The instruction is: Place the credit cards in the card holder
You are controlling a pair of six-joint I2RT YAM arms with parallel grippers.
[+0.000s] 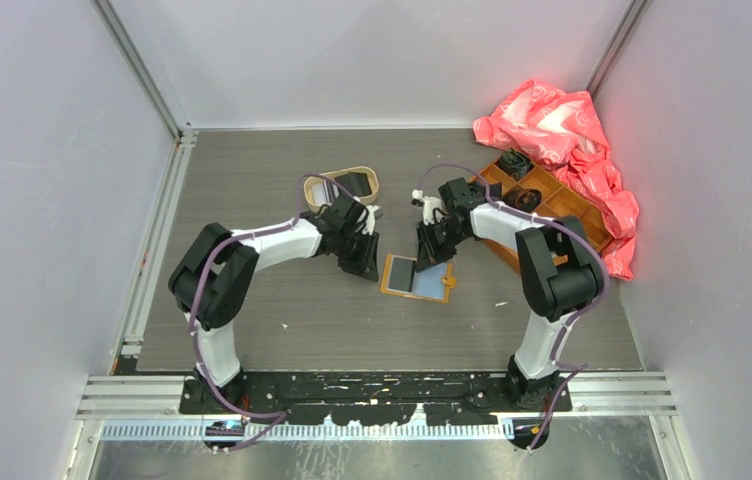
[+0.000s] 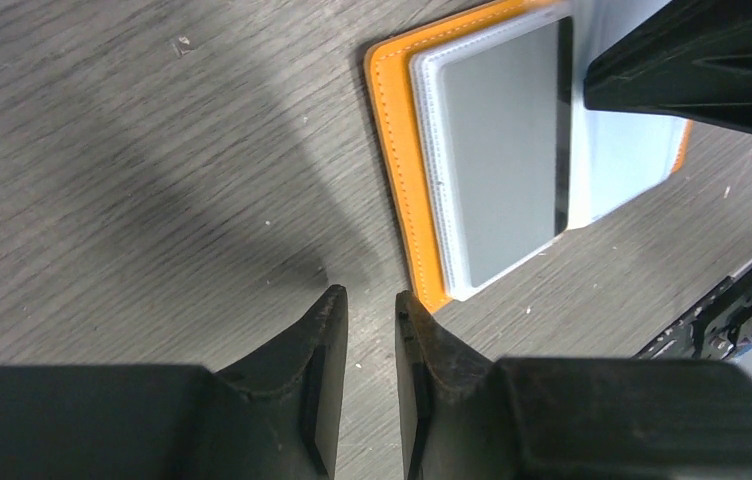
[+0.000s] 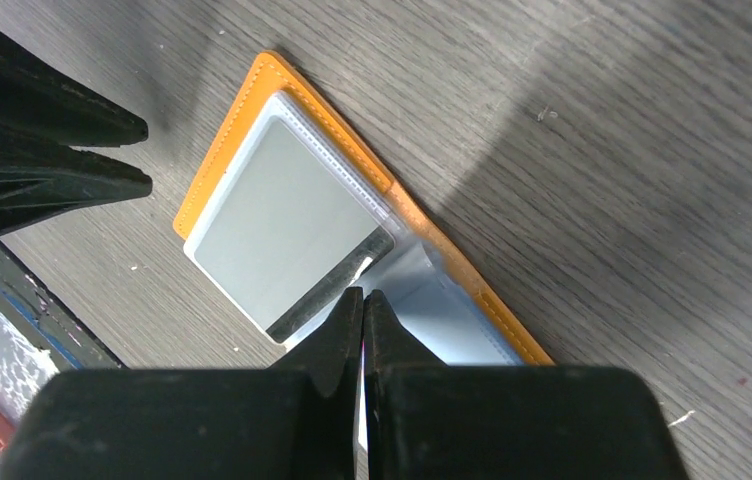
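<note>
An orange card holder (image 1: 419,297) lies spread on the table, its clear sleeves up. A grey card with a dark stripe sits inside the left sleeve; the same grey card (image 3: 287,215) shows in the right wrist view. The other sleeve (image 1: 429,281) looks pale blue and empty. Left of the holder, my left gripper is part open, with only bare table between its fingers. My right gripper is shut over the sleeve near the card's striped edge. No card shows between its fingers.
Behind the left arm stands a beige basket (image 1: 373,192) with several dark and light cards. A wooden compartment box (image 1: 577,209) and pink plastic bag (image 1: 542,115) fill the back right. The table's front is clear.
</note>
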